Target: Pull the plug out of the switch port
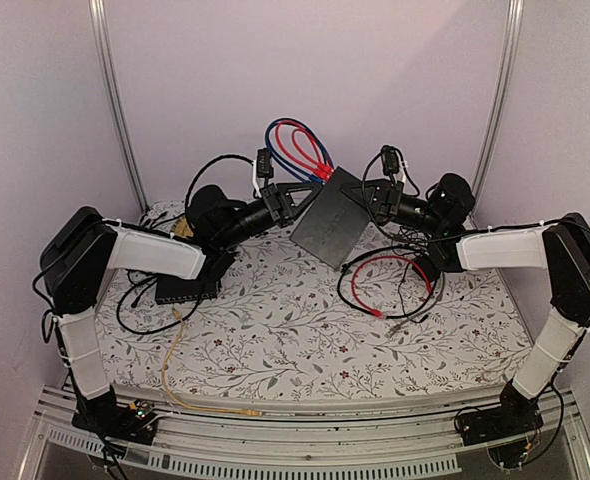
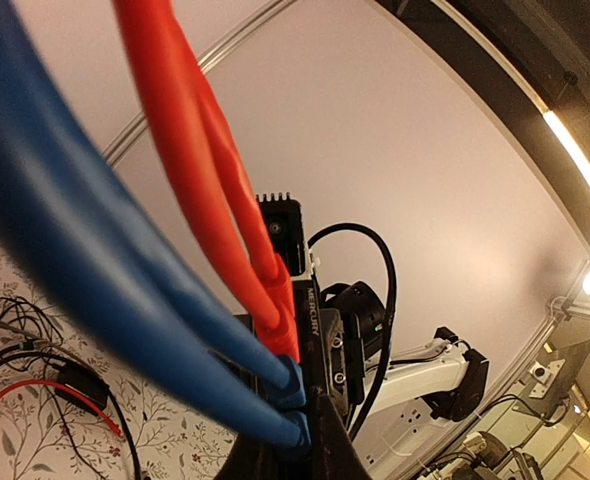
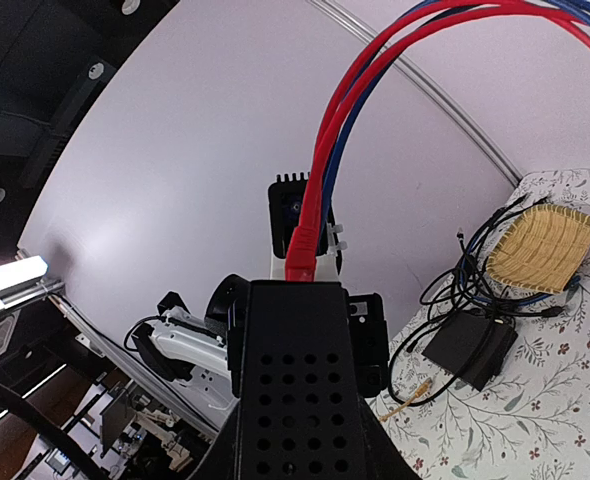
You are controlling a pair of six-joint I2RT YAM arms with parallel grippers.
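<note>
A dark grey switch (image 1: 327,225) is held in the air between both arms, its perforated face (image 3: 300,380) filling the lower middle of the right wrist view. Red plugs (image 2: 280,310) and blue plugs (image 2: 290,425) sit along its edge, with cables looping upward. My left gripper (image 1: 305,192) is shut at the blue plug end; in its wrist view the fingertips meet around a blue plug's boot. My right gripper (image 1: 365,195) is shut on the switch at its upper right; its fingertips are mostly hidden behind the switch body.
Loose black and red cables (image 1: 385,310) lie on the right of the table. At left are a dark box (image 3: 465,340), tangled cables and a woven basket (image 3: 540,250). A yellow cable (image 1: 170,350) lies front left. The middle front is clear.
</note>
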